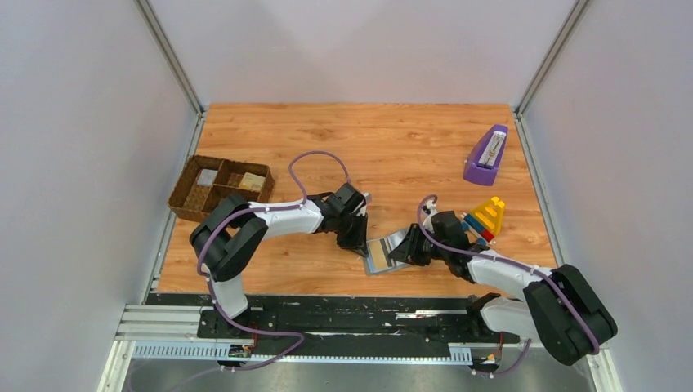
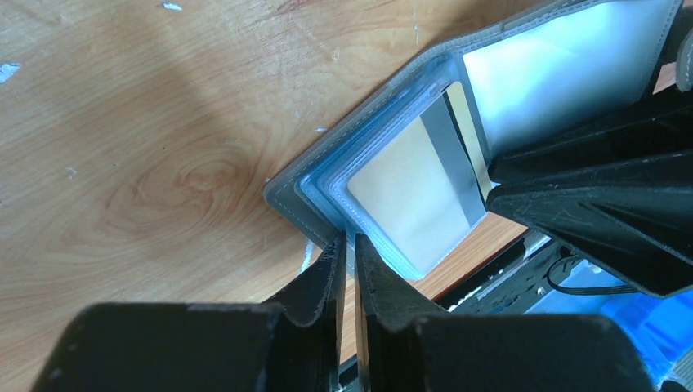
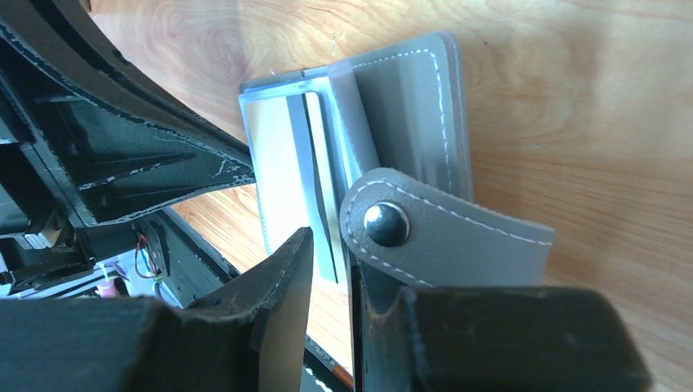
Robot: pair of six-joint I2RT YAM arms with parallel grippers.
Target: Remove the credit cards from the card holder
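The grey card holder point(image 2: 306, 192) lies unfolded on the wooden table, its clear sleeves on the left. A cream card point(image 2: 409, 192) sits inside a sleeve, and the pale edge of another card point(image 3: 321, 155) shows beside a dark grey strip. My left gripper point(image 1: 364, 251) is shut on the holder's sleeve edge at the left; its fingertips point(image 2: 333, 249) nearly meet there. My right gripper point(image 1: 400, 256) stands open with a narrow gap, its fingertips point(image 3: 301, 245) at the cards' right edge, beside the strap point(image 3: 458, 233) with its metal snap. Whether a card edge lies within that gap is unclear.
A brown divided basket point(image 1: 187, 178) with flat items stands at the back left. To the right are a purple metronome point(image 1: 476, 174) and a yellow toy point(image 1: 492, 212) with coloured blocks. The table behind the holder is clear.
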